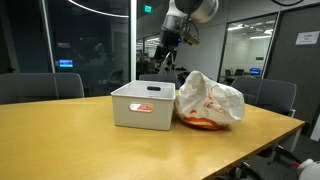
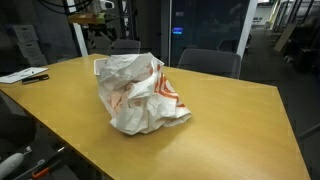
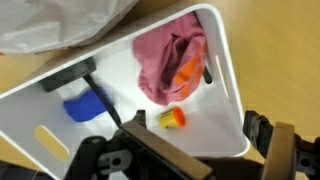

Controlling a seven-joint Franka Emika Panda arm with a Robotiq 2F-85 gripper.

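My gripper is above the white box, fingers apart and nothing between them. In the wrist view the open gripper spans part of the box interior. A crumpled pink cloth with an orange patch lies on the box floor, towards the top of that view. Near it is a small orange-and-yellow item. Along the left part of the box are a blue item and a black item. Exterior view 1 hides the box's contents behind its front wall.
A large crumpled white bag with orange-red markings stands right beside the box. From exterior view 2, the bag hides most of the box. Much of the wooden table is bare. Chairs line its far side.
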